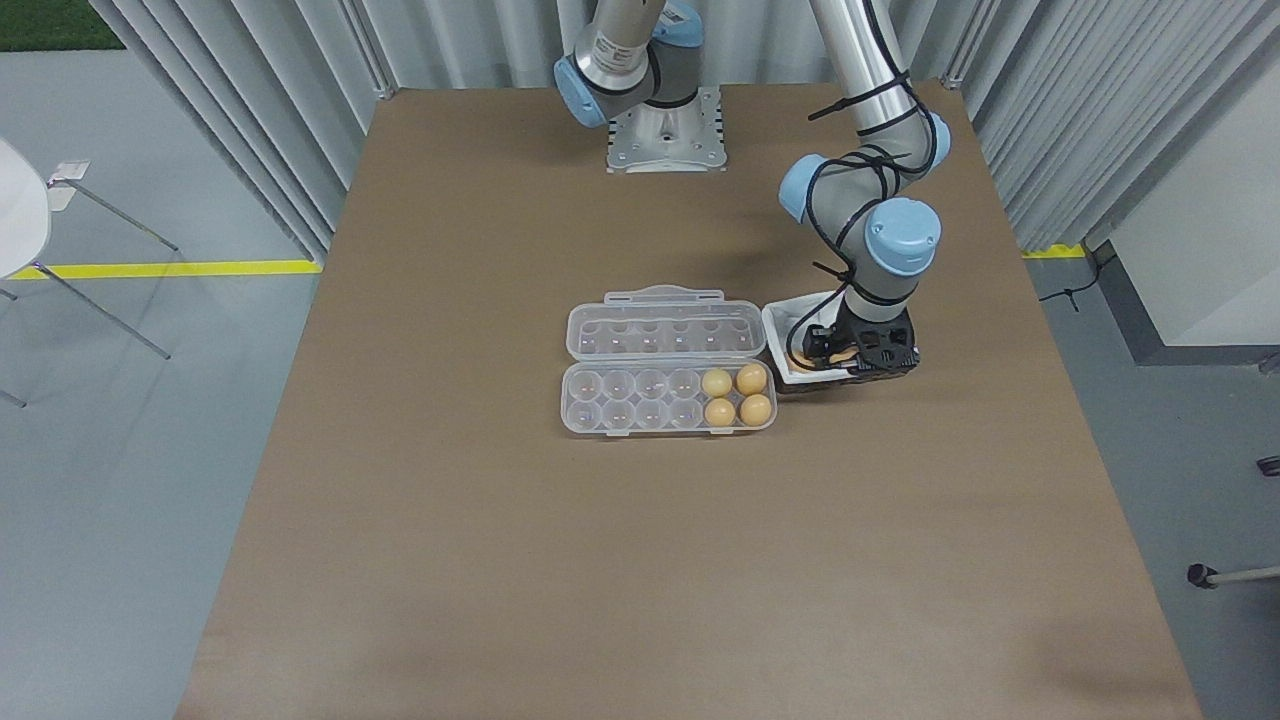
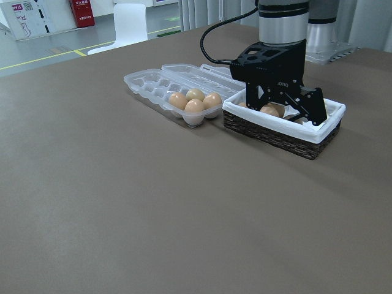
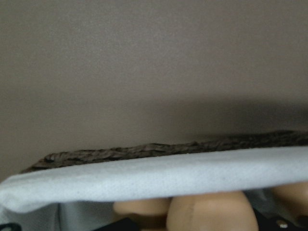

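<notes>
A white-lined dark wicker basket point(image 2: 282, 141) holds several brown eggs point(image 3: 211, 211), right of a clear plastic egg carton point(image 1: 648, 396). The open carton has eggs point(image 1: 753, 409) in its right-end cups; the other cups are empty. My gripper point(image 2: 277, 104) is down inside the basket among the eggs; in the wrist view only dark bits of it show at the bottom edge, so whether it is open or shut on an egg cannot be told.
My arm point(image 1: 624, 60) stands at the back of the brown table point(image 1: 480, 540). The table's front and left are clear. A white chair point(image 2: 125, 27) is beyond the table.
</notes>
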